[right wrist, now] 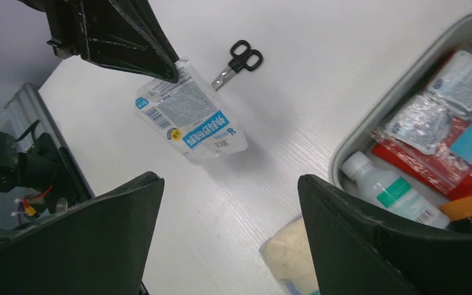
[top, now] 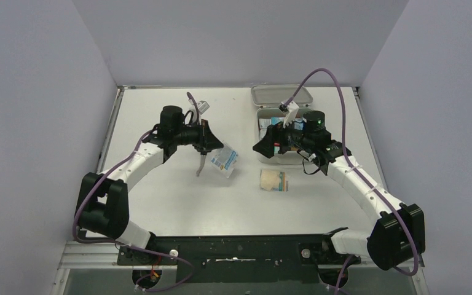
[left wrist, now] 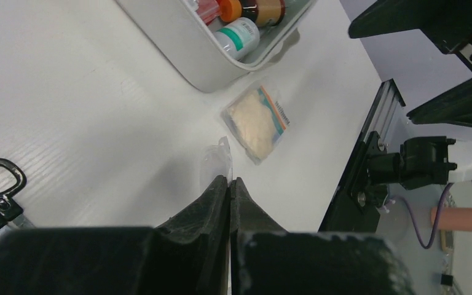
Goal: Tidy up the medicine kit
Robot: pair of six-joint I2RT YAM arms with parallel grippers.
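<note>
A white and blue printed packet point(right wrist: 193, 114) hangs above the table by one edge, pinched in my left gripper point(top: 219, 147). In the left wrist view only a thin clear piece of this packet point(left wrist: 216, 161) shows past the closed fingertips. My right gripper stands wide open with nothing between its fingers, over the left side of the kit case. That grey case point(top: 271, 159) holds a white bottle with a green band point(right wrist: 399, 193), an orange-capped brown bottle point(right wrist: 464, 211) and several packets point(right wrist: 427, 120). In front of it a clear bag of beige contents point(top: 273, 180) lies flat.
Black-handled scissors point(right wrist: 239, 61) lie on the table under the left arm, their handles hidden from above. The case's lid point(top: 273, 95) is folded back behind it. The table's front left point(top: 172, 209) is bare.
</note>
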